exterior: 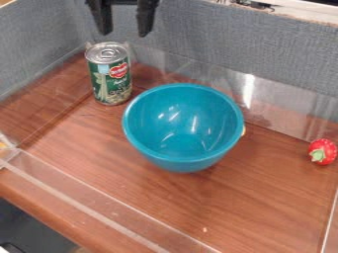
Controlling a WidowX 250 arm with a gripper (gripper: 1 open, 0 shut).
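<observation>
My black gripper [122,16] hangs at the top left, above and behind the can, mostly cut off by the frame edge, its fingers apart with nothing visible between them. A green Del Monte can [109,79] stands upright at the back left. A teal bowl [183,138] sits right of the can, in the middle, empty as far as shows. A red strawberry [322,152] lies at the right edge of the wooden surface.
Grey padded walls [205,49] and a clear plastic edging border the wooden surface [132,203]. The front and left of the surface are otherwise clear. A small yellowish object peeks from behind the bowl's right side.
</observation>
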